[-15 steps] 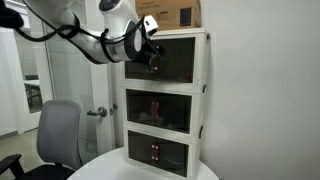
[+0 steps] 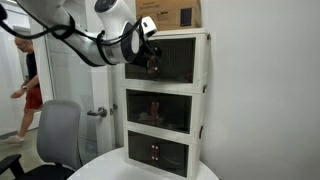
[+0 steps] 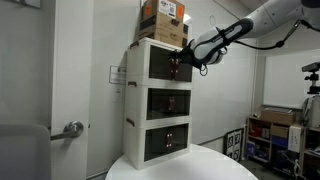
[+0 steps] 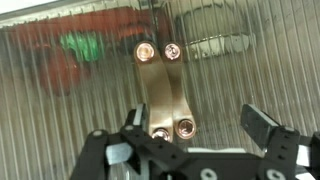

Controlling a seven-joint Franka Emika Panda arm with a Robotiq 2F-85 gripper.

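Observation:
A white three-tier cabinet [image 3: 127,130] with ribbed see-through doors stands on a white round table [image 3: 205,168]. My gripper is in front of its top tier, open, with one black finger on each side. Two metal handles [image 4: 155,92] run side by side where the top doors meet, and in the wrist view they lie between the fingers, nearer the left one. Whether a finger touches them I cannot tell. Through the doors show a blurred green item [image 4: 82,45] and reddish shapes [image 4: 62,72].
Cardboard boxes [image 3: 163,18] sit on top of the cabinet. A grey chair [image 2: 60,135] stands left of the table, with a door behind it. A person [image 2: 29,90] is at the far left. The table's right part is bare.
A person has appeared at the far left.

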